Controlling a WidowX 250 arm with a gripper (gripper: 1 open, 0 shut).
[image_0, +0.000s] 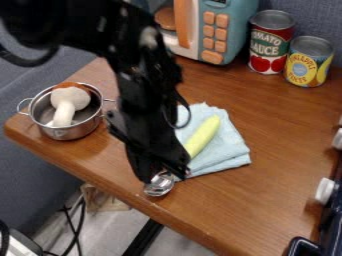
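My dark gripper hangs low over the front of a light blue cloth, at the yellow handle of a spoon. The spoon's metal bowl shows below the gripper on the wooden table. The arm hides the middle of the spoon and part of the cloth, and I cannot see whether the fingers are open or shut.
A steel pot with white and orange items stands at the left edge. A toy microwave, a tomato sauce can and a yellow can stand at the back. A dark appliance lines the right edge. The table's right middle is clear.
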